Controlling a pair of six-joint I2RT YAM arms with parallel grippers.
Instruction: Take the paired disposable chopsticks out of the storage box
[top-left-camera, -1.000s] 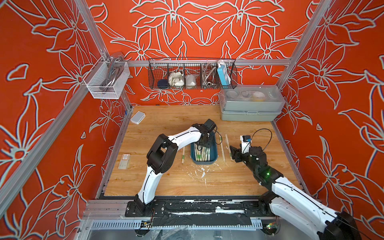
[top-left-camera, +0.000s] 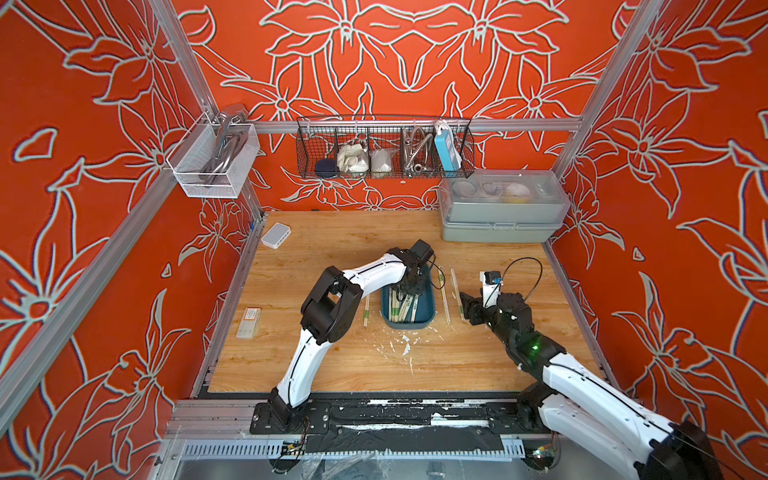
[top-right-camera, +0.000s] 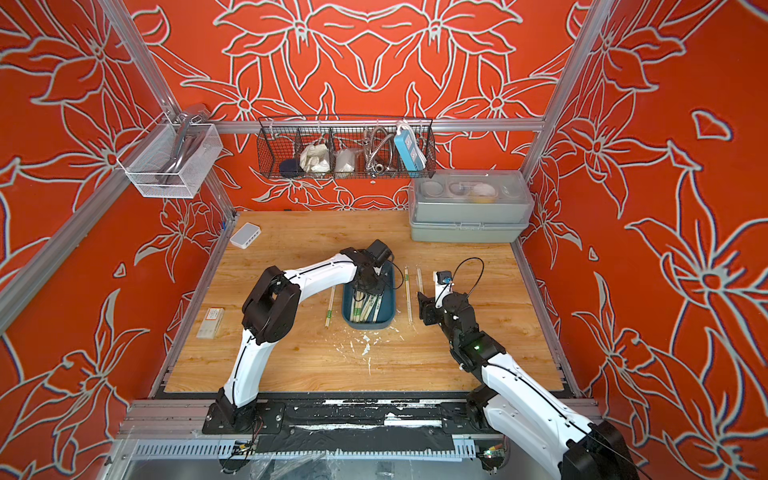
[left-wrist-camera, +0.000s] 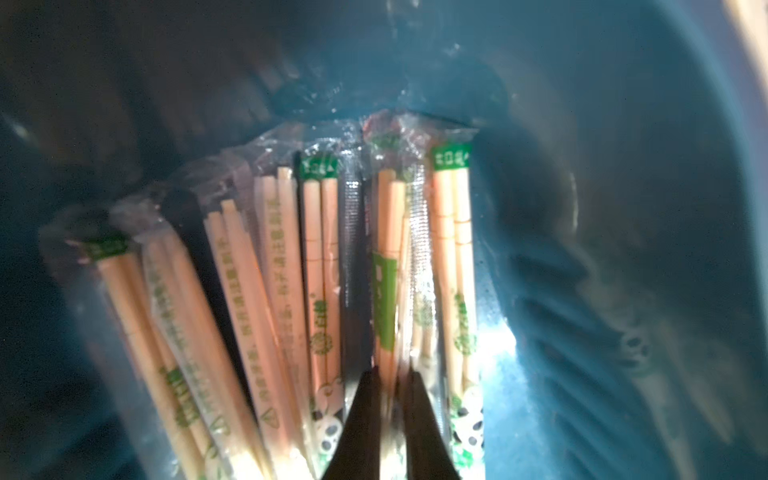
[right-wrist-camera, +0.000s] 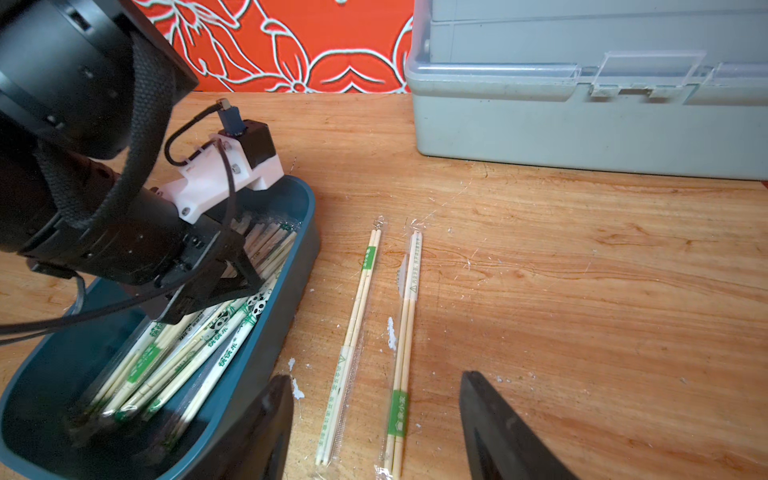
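Observation:
Several wrapped chopstick pairs (left-wrist-camera: 320, 264) lie side by side in the blue storage box (top-left-camera: 409, 325). My left gripper reaches down into the box, its fingers shut nearly together. A packet with a green band (left-wrist-camera: 385, 296) runs up to the fingertips and shows in the narrow slit between them; whether it is pinched cannot be told. To the right of the box, two wrapped pairs (right-wrist-camera: 349, 344) (right-wrist-camera: 404, 352) rest on the table. Over there, my right gripper stands open and empty. Another pair (top-right-camera: 329, 306) lies left of the box.
A grey lidded case (top-left-camera: 505, 216) occupies the back right. Small white boxes (top-left-camera: 276, 235) (top-left-camera: 248, 322) sit at the left. Scraps of wrapping (top-left-camera: 406, 347) are strewn in front of the storage box. The table is clear at the front left and on the far right.
My left arm has shifted slightly to the right, its hand staying over the box. The packets in the box have turned a little and now look more splayed. The right arm is still.

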